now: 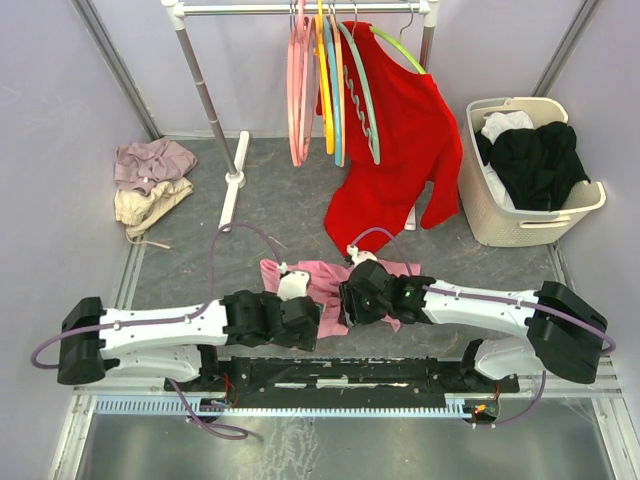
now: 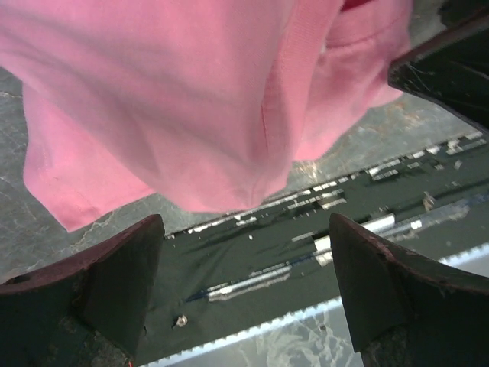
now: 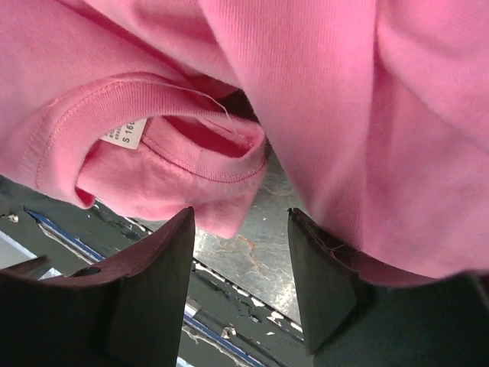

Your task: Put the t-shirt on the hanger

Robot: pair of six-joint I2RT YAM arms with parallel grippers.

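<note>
A pink t-shirt (image 1: pixel 322 285) lies crumpled on the grey floor, partly hidden under both arms in the top view. Its neckline and white size label (image 3: pixel 124 134) show in the right wrist view. Over the shirt's near edge, my left gripper stands open, pink cloth (image 2: pixel 229 164) just beyond its fingertips. My right gripper is also open, above a bare floor patch beside the collar; a fold of cloth hangs close by its right finger (image 3: pixel 321 256). Several coloured hangers, including a yellow hanger (image 1: pixel 326 85), hang empty from the rack's bar (image 1: pixel 285 9).
A red garment (image 1: pixel 405 125) hangs at the rack's right, its lower part reaching the floor. At far right stands a beige laundry basket (image 1: pixel 520 229) with dark and white clothes. Folded clothes (image 1: pixel 152 183) lie at left. Dark rail (image 1: pixel 340 370) runs along the near edge.
</note>
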